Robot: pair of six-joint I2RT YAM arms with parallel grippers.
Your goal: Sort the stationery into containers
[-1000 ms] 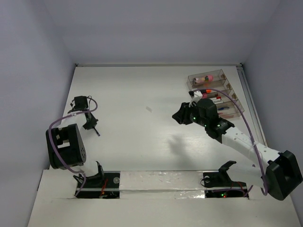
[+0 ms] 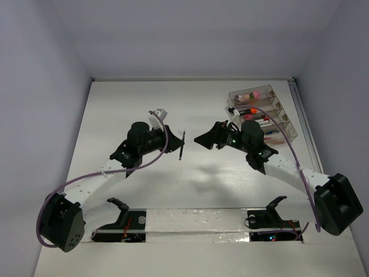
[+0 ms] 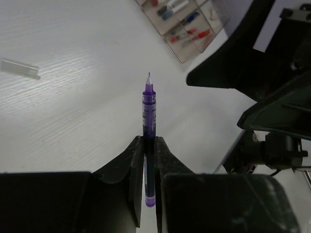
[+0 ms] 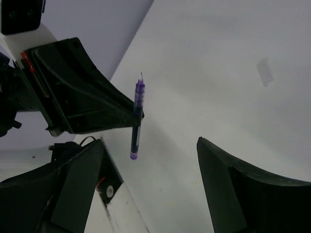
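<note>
A slim pen with purple ends (image 3: 149,114) is clamped upright in the left wrist view, its thin tip pointing away. My left gripper (image 2: 182,142) is shut on the pen's middle, held above the table's centre. Facing it from the right, my right gripper (image 2: 206,142) stands open, with a small gap between it and the pen. In the right wrist view the pen (image 4: 138,104) shows beyond my spread fingers (image 4: 221,174), in the gap between them. The clear divided organizer (image 2: 236,95) at the back right holds several pens and markers in its compartments.
A small translucent piece (image 3: 20,68) lies on the table, seen in both wrist views. Walls (image 2: 34,104) close in the sides and back. Apart from that piece, the white tabletop (image 2: 115,98) is bare at the left and front.
My left arm has swung from the far left to the table's centre, carrying the pen. The right gripper has moved slightly left and opened wider.
</note>
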